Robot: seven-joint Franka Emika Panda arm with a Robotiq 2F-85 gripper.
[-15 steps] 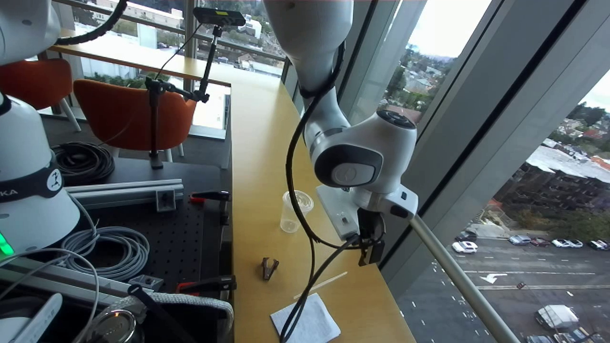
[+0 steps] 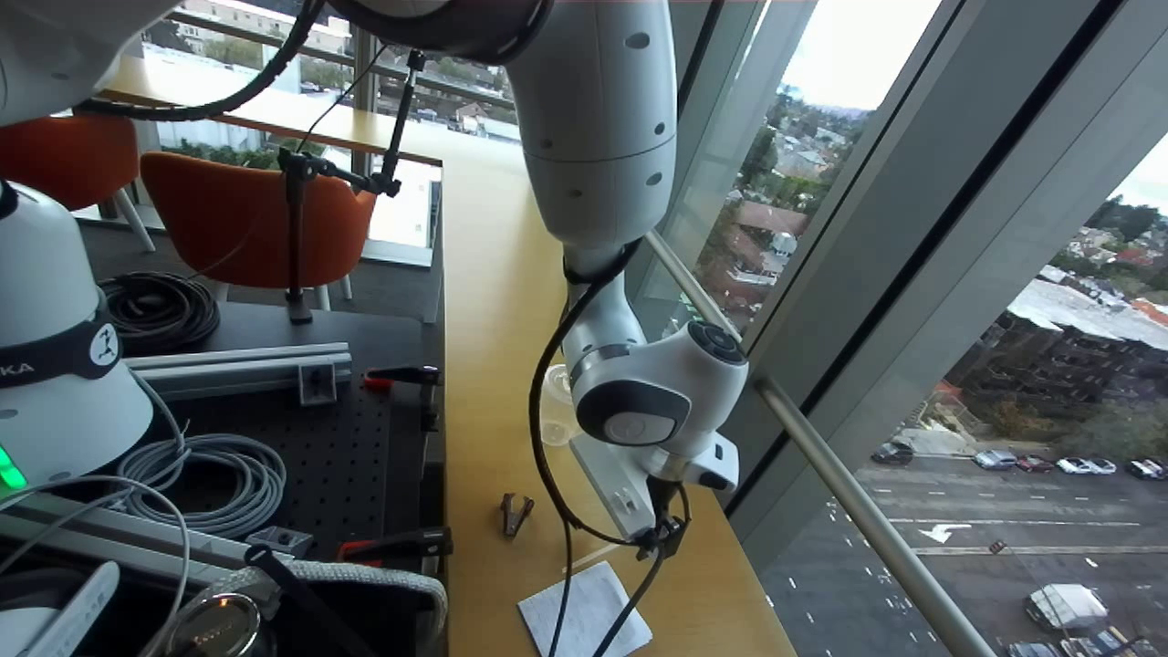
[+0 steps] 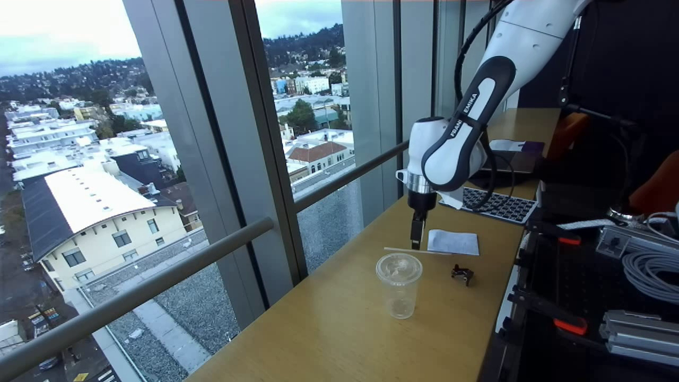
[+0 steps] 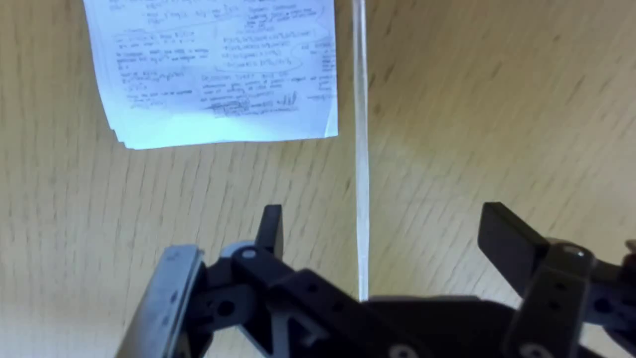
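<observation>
A thin clear straw [image 4: 361,155] lies on the wooden table beside the folded paper sheet [image 4: 220,83]. My gripper stands open above the table, its fingers [image 4: 272,229] on either side of the straw's near end, with nothing held. That end runs out of sight behind the gripper body. In exterior view 2 the gripper [image 3: 417,241] points straight down over the straw [image 3: 439,252]. A clear plastic cup with a domed lid [image 3: 401,296] stands upright in front of it.
A small dark clip-like object [image 3: 462,274] rests on the table, right of the cup. Behind the paper is a keyboard [image 3: 499,205]. A metal rail [image 2: 865,504] and windows border one side, a black equipment bench [image 2: 361,471] the other.
My arm has come down in exterior view 1, bringing the gripper low over the straw. The cup, clip and paper have stayed put.
</observation>
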